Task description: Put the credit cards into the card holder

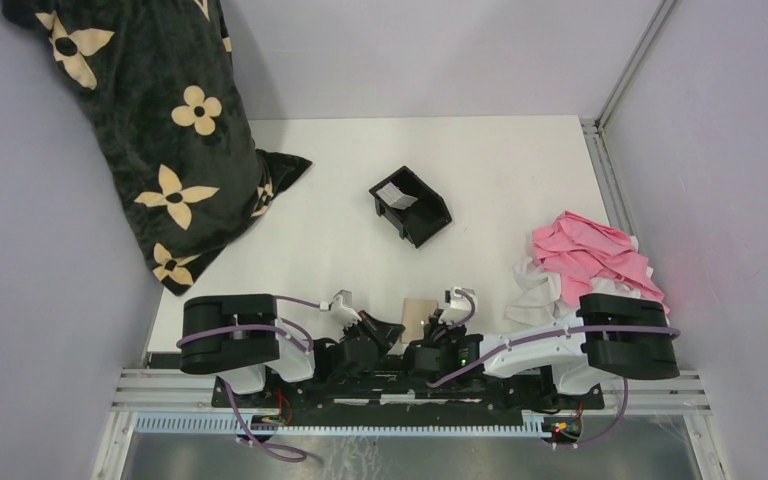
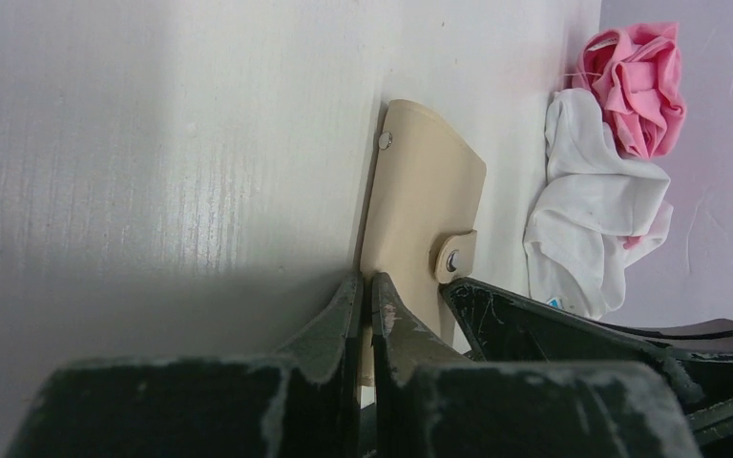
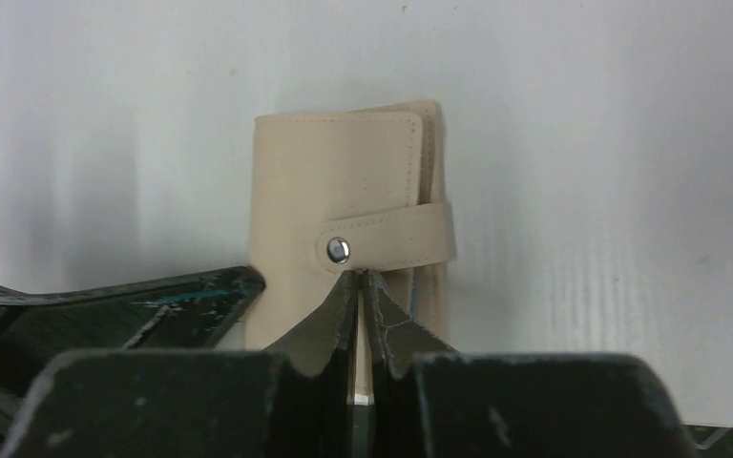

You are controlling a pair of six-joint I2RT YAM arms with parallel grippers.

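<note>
A beige card holder (image 1: pixel 416 312) (image 2: pixel 420 181) (image 3: pixel 332 172) lies folded on the table, its snap strap across the front. My left gripper has its fingertips together at the holder's left edge; whether that edge is between them is hard to see. My right gripper is over the holder just below the strap, fingertips close together; its opening is unclear. A black box (image 1: pixel 425 215) holding a pale, card-like item stands farther back.
Pink cloth (image 1: pixel 585 250) and white cloth (image 1: pixel 530 295) lie at the right. A dark flowered fabric (image 1: pixel 160 140) covers the left. The back of the table is mostly clear.
</note>
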